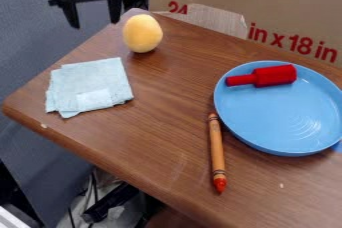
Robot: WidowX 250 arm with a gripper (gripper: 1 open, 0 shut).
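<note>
My black gripper [94, 16] is at the top left, above the floor beyond the table's back-left edge, with its two fingers apart and nothing between them. On the wooden table [160, 132] lie a light blue folded cloth [88, 86] at the left and a yellow egg-shaped object [143, 33] near the back. A blue plate [281, 122] at the right holds a red roller-like object [263, 75] near its upper part. An orange crayon with a red tip [217, 154] lies beside the plate's left.
A cardboard box [274, 12] stands along the back right, with a translucent piece by its base. The middle of the table is clear. Dark equipment and cables sit below the left edge.
</note>
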